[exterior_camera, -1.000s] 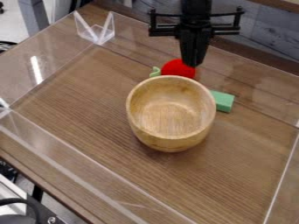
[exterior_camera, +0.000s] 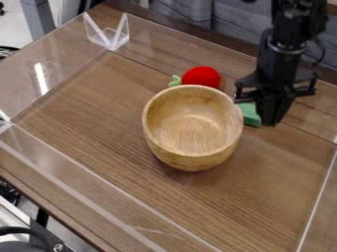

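The gripper hangs at the right, pointing down, its fingertips just above and right of a small green block. The block is partly hidden behind the rim of a large wooden bowl. A red pepper-like item with a green stem lies behind the bowl, left of the gripper. The fingers stand apart; I cannot make out anything held between them.
A clear wire or plastic holder stands at the back left on the wooden table. The table's left, front and right front are bare. A pale border runs along the back right.
The gripper has moved right and down, from above the red item to beside the green block. The bowl and the red item look unmoved.
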